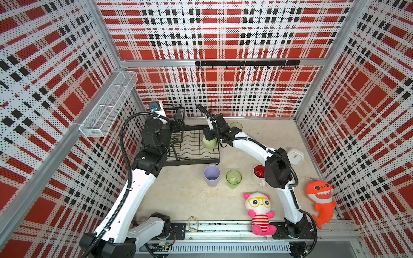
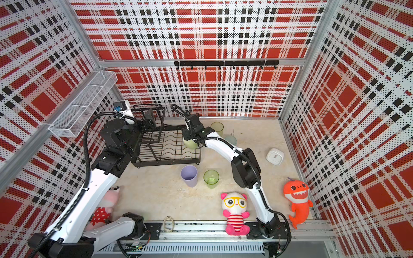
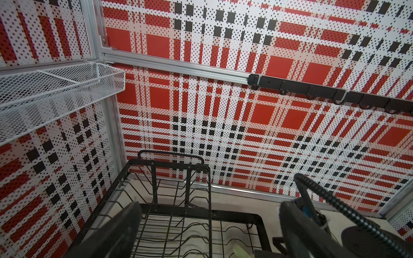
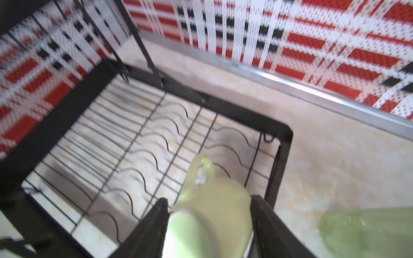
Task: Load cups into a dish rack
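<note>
A pale green mug point(image 4: 215, 202) is over the right end of the black dish rack point(image 4: 279, 159), handle toward the back, with my right gripper shut on it. My left gripper is open and empty, raised above the rack's left part. On the worktop stand a purple cup point(image 1: 211, 175) and a green glass point(image 1: 233, 178) before the rack, a red-lined cup point(image 1: 259, 171) partly behind the right arm, and an olive glass point(image 2: 217, 126) right of the rack at the back.
A pink plush point(image 1: 260, 212) lies at the front, an orange shark plush point(image 1: 320, 200) at front right, a small white clock at right. A white wire basket point(image 1: 107, 103) hangs on the left wall. The front left worktop is mostly clear.
</note>
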